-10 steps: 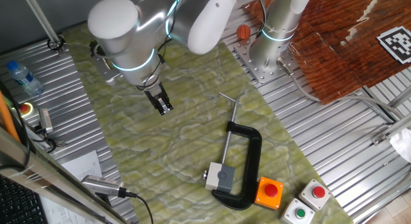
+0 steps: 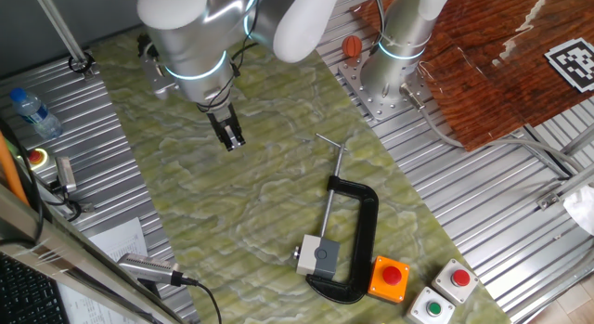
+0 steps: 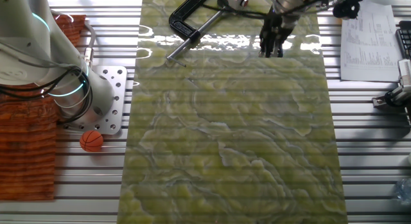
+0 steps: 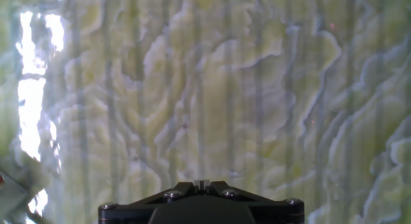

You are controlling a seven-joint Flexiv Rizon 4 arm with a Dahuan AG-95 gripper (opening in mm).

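Note:
My gripper (image 2: 234, 146) hangs over the green marbled board (image 2: 251, 222), left of the clamp in exterior view 1. In the wrist view the gripper is shut; its black fingers meet and nothing shows between them. A black C-clamp (image 2: 367, 236) with a long screw lies on the board, and a grey and white box (image 2: 317, 256) sits at its lower end. Close by are an orange box with a red button (image 2: 388, 278), a white box with a red button (image 2: 457, 279) and another with a green button (image 2: 432, 307).
My arm stands on a metal plate (image 3: 109, 99), with a small orange basketball (image 3: 91, 141) beside it. At the left lie a water bottle (image 2: 35, 112) and papers (image 2: 121, 254). A wide stretch of the green board (image 3: 225, 147) is bare.
Over the last second my gripper has shifted slightly toward the top of exterior view 1, away from the clamp's boxes. The objects on the board have stayed put.

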